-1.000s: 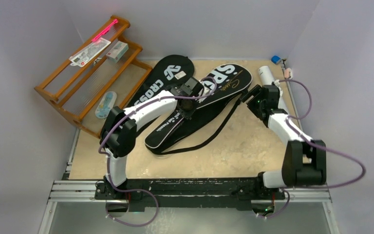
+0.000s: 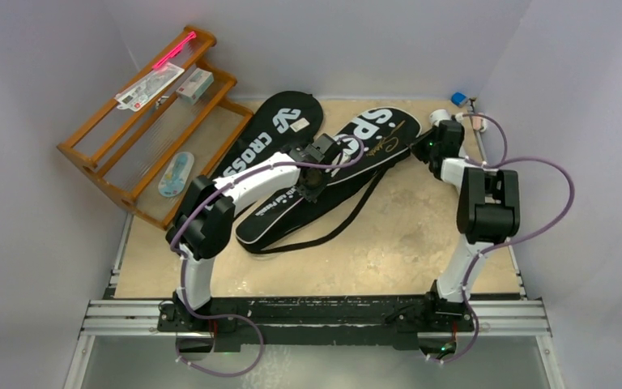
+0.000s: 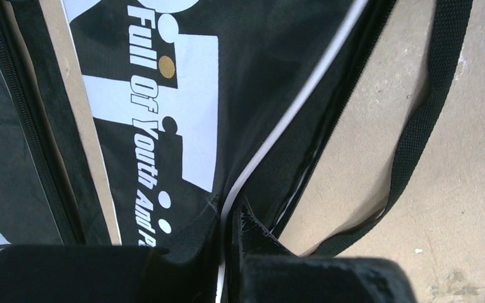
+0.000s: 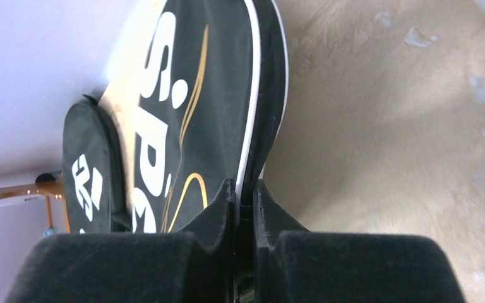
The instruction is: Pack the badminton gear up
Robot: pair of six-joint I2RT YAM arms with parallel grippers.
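The black racket bag (image 2: 389, 121) with SP lettering lies diagonally across the table, its strap looping along the front side. My left gripper is shut on the bag's white-piped edge at its middle, beside the "Full Of Youth" print. My right gripper is shut on the piped edge near the bag's broad right end. A second black bag (image 2: 263, 142), marked CROSS, lies behind it to the left.
A wooden rack (image 2: 142, 186) with small packages stands at the left. A white tube (image 2: 439, 114) and a small blue box (image 2: 459, 98) are at the back right. The front right of the table is bare.
My right gripper has moved back, away from the front edge, and has closed on the bag's end, which has shifted slightly right. The left gripper has barely moved.
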